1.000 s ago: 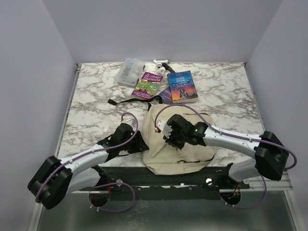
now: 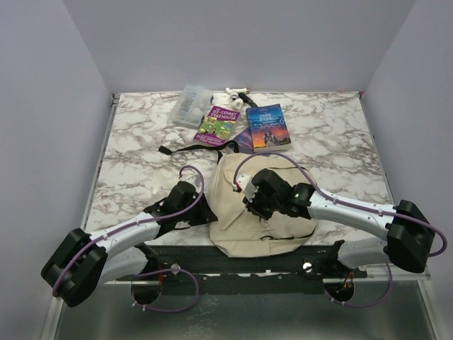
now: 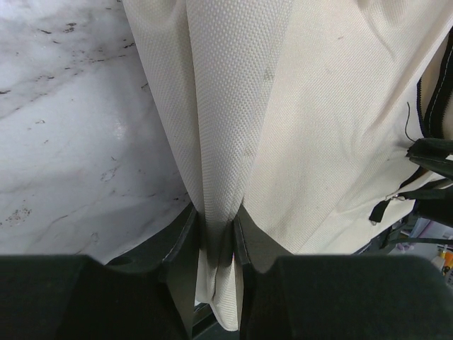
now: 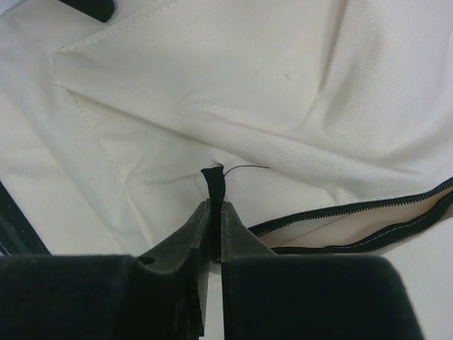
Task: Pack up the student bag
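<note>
The cream bag (image 2: 233, 244) lies flat on the marble table, its zipper (image 4: 340, 211) partly open in the right wrist view. At its left edge my left gripper is closed around a gathered fold of cloth (image 3: 230, 106), which passes between the fingers and sticks out beyond them. My right gripper is over the middle of the bag, shut on a short black fabric tab (image 4: 214, 180) at the zipper's end. Behind the bag lie a blue Jane Eyre book (image 2: 268, 127) and a purple-green Treehouse book (image 2: 217, 125).
A clear plastic case (image 2: 192, 106) and a small white object (image 2: 236, 100) with a black item (image 2: 248, 100) sit at the back. A black strap (image 2: 190, 148) trails left of the bag. Bare table (image 2: 333, 127) spreads at the right rear.
The right arm has shifted a little to the right and toward the front, its gripper staying over the bag's middle. The left arm has hardly moved.
</note>
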